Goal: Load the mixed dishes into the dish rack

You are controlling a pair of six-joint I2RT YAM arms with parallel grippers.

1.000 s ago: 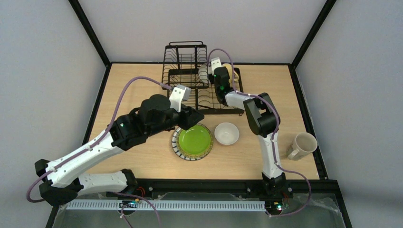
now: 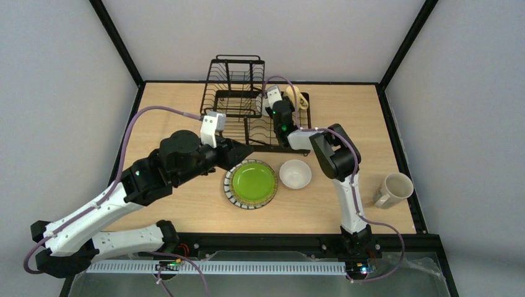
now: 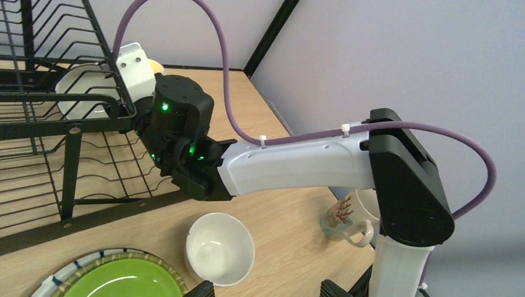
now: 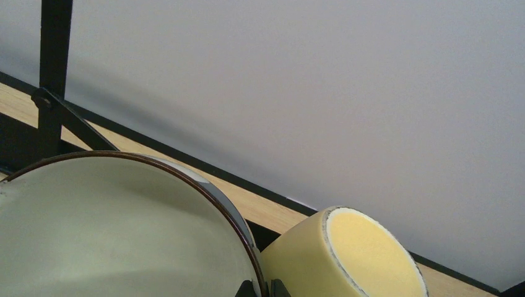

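Note:
My right gripper is shut on the rim of a pale dish with a brown edge, which stands on its side in the black dish rack. A yellow mug lies tipped just to the right of those fingers, its base showing. My left gripper is open and empty, above the table in front of the rack. Below it, in the top view, a green plate rests on a larger plate with a patterned rim. A white bowl sits to their right.
A large mug with a coral print stands at the table's right edge. The rack's raised tier rises at its back left. Bare table lies at the back right.
The rack has slid a little to the left, along with the dish and my right gripper. My left arm has also drawn back to the left. The plates and bowl have stayed put.

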